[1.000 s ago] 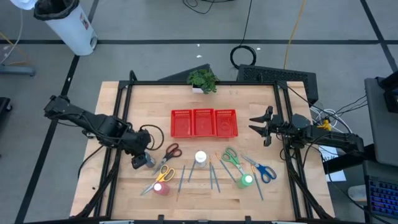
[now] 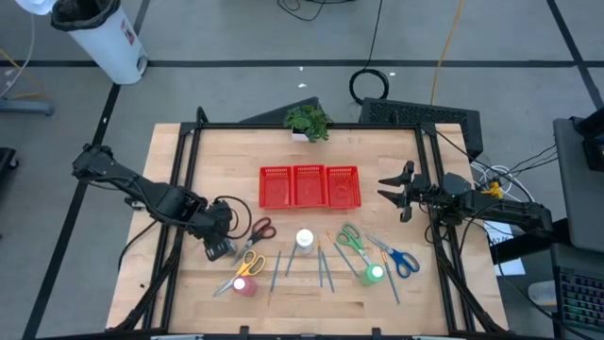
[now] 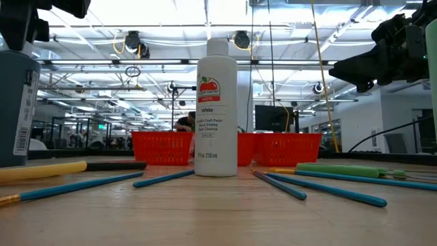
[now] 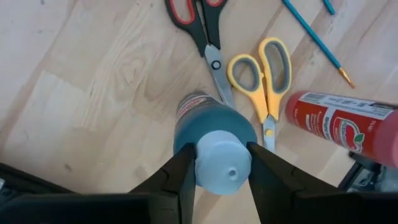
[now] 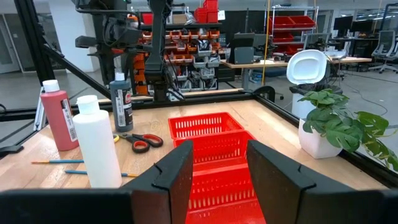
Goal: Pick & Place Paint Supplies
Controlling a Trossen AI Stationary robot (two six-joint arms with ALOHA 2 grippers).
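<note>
A dark grey-blue paint bottle with a white cap stands on the table, and my left gripper is shut on its cap. The same bottle shows upright at the back in the right wrist view. My right gripper stands open and empty to the right of the three-part red bin, every compartment bare. A white bottle, a red bottle and a green bottle stand apart from the grippers.
Red-black scissors, yellow scissors, green scissors and blue scissors lie along the front half, with several brushes among them. A potted plant stands at the back edge. Bare table lies either side of the bin.
The left gripper has come towards the dark bottle. The right gripper has not moved.
</note>
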